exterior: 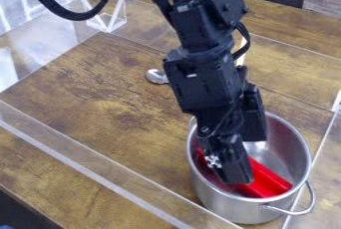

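Note:
A steel pot [286,148] with a side handle stands at the lower right. A red block [264,183] lies inside it, partly covered by my black gripper [220,148], which reaches down into the pot's left part. The fingertips are hard to make out against the block, so the exact opening and any contact cannot be seen clearly.
The wooden table [87,114] is largely clear on the left. A small metal spoon-like object [155,75] lies behind the arm. Clear rails or panel edges run along the left and front, with a pale rack at the back left.

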